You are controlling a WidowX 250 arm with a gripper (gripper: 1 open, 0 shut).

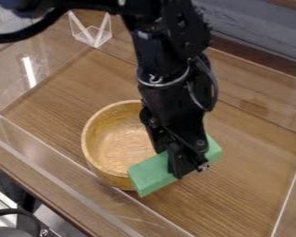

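My black gripper [180,150] is shut on a green block [154,174], low over the front right side of a round wooden bowl [104,134]. The block is tilted and reaches across the bowl's rim. My fingers hide its middle and part of the bowl.
A clear plastic holder [92,28] stands at the back left. The wooden table [250,167] is clear on the right and left. Cables and a pale object lie beyond the near left edge.
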